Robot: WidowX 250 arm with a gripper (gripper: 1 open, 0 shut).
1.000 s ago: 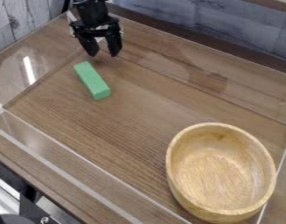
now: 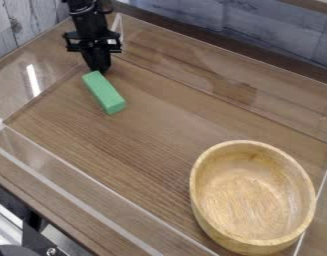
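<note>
My gripper [image 2: 94, 49] is at the top left of the camera view, small and dark, near the back of the table. It looks shut, though the fingers are too small to see clearly, and nothing shows held. A green block [image 2: 103, 92] lies flat on the wooden table a little in front of it. A pale wooden bowl [image 2: 251, 196] sits at the front right.
The wooden table [image 2: 152, 160] is clear through the middle and back right. Walls or raised edges [image 2: 259, 45] run along the back and the left.
My gripper has moved left from where it was a second ago. The green block and the bowl have not moved.
</note>
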